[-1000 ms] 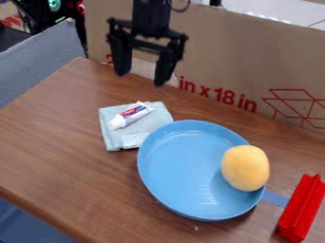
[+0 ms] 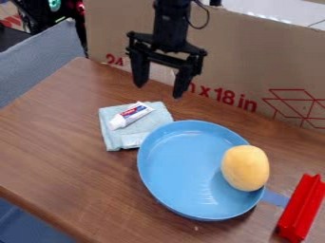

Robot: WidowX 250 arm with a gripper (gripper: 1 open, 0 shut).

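The black gripper point(image 2: 160, 87) hangs above the back of the wooden table, open, its two fingers apart with nothing seen between them. Below it a white toothpaste tube point(image 2: 131, 115) lies on a folded light-blue cloth point(image 2: 116, 137). A blue plate point(image 2: 181, 177) sits to the right of the cloth, and a yellow oval object point(image 2: 245, 167) rests on its right side.
A red tray-like object point(image 2: 299, 208) lies at the right edge. A large cardboard box point(image 2: 240, 74) stands behind the table. The left part of the tabletop point(image 2: 57, 157) is clear; a grey padded surface point(image 2: 34, 68) lies beyond it.
The gripper has shifted to the right and lowered a little. The objects on the table stay in place.
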